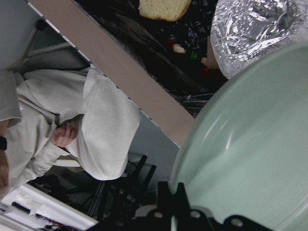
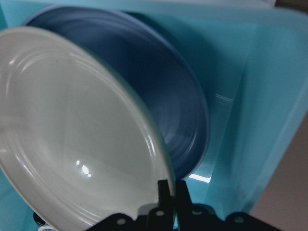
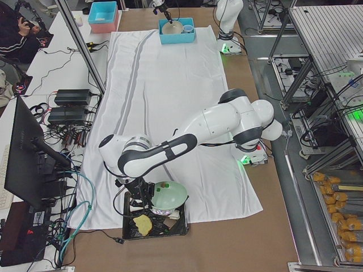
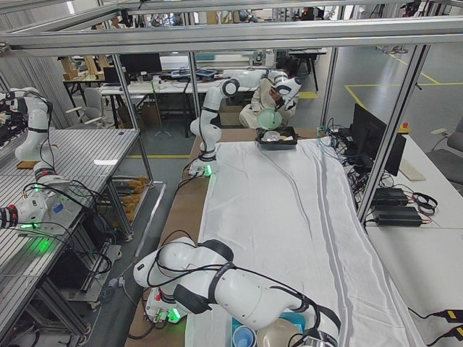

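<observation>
A pale green plate (image 3: 169, 194) is held by my left gripper, shut on its rim, over a black tray (image 3: 136, 231) that holds foil (image 1: 250, 29) and bread (image 1: 163, 7). In the right wrist view my right gripper is shut on the rim of a cream plate (image 2: 67, 134), inside a light blue bin (image 2: 269, 96) beside a blue dish.
A white cloth (image 3: 170, 79) covers most of the table between the tray and the bin, largely clear. A monitor (image 3: 22, 158) and cables line the left edge. A seated person (image 1: 101, 125) is beyond the tray end.
</observation>
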